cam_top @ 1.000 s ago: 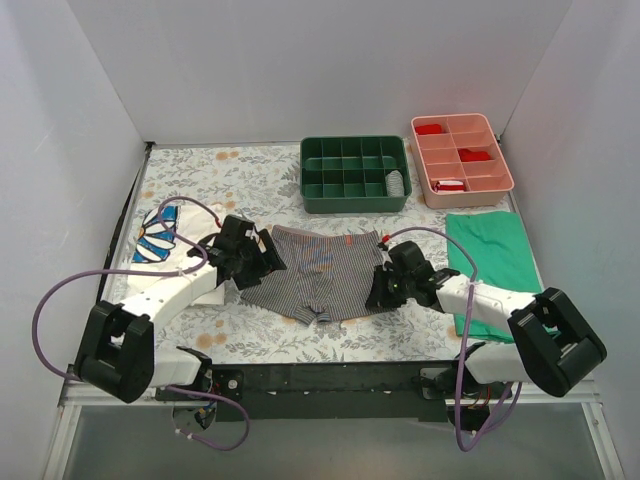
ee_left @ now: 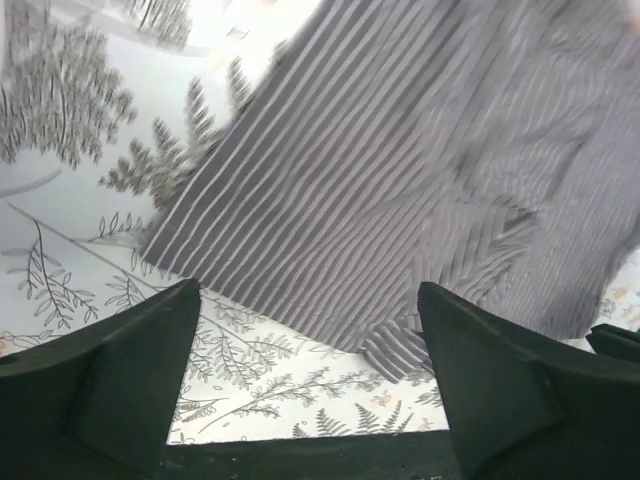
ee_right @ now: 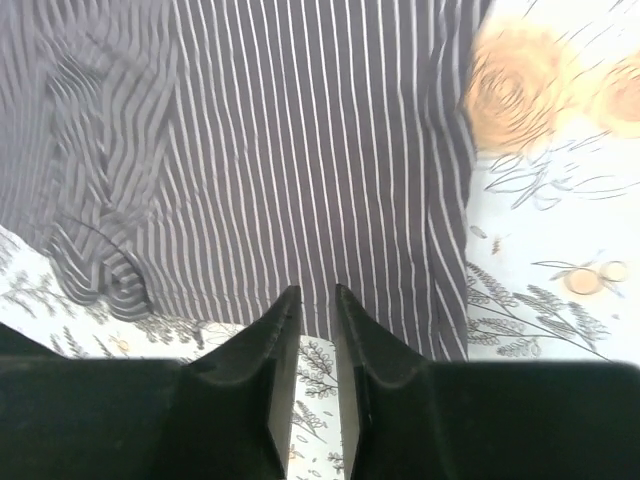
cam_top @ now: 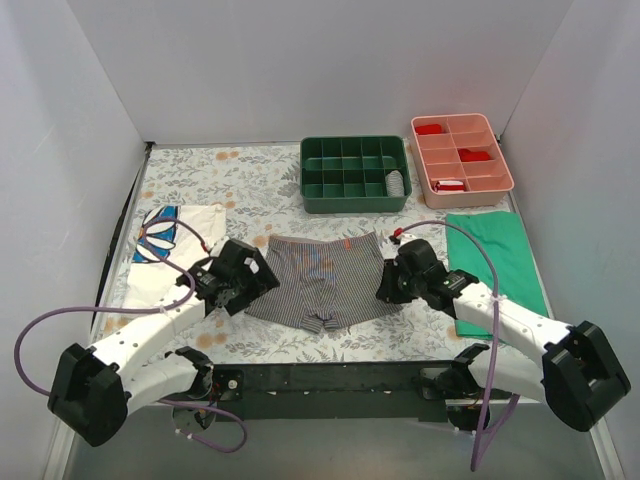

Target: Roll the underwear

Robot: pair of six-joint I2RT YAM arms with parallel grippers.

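Note:
Grey underwear with thin white stripes [cam_top: 350, 275] lies spread on the flowered table, its crotch end bunched toward the front edge. In the left wrist view the striped cloth [ee_left: 330, 180] stretches out beneath my left gripper, whose fingers stand wide apart with no cloth between them. My right gripper hovers over the cloth's lower right part in the right wrist view, its fingertips a narrow gap apart and nothing visibly pinched. From above, the left gripper [cam_top: 262, 288] is at the cloth's left side and the right gripper [cam_top: 385, 290] at its right side.
A dark green divided box [cam_top: 353, 206] stands at the back, holding one grey roll [cam_top: 394, 184]. Beside it is a pink divided box [cam_top: 465, 198] with red items. A green cloth [cam_top: 505, 260] lies right, a white printed cloth [cam_top: 200, 222] left.
My left gripper came forward over the past second, toward the cloth's front left. The right gripper shifted slightly to the right and back. The cloth's front corners lie spread wider.

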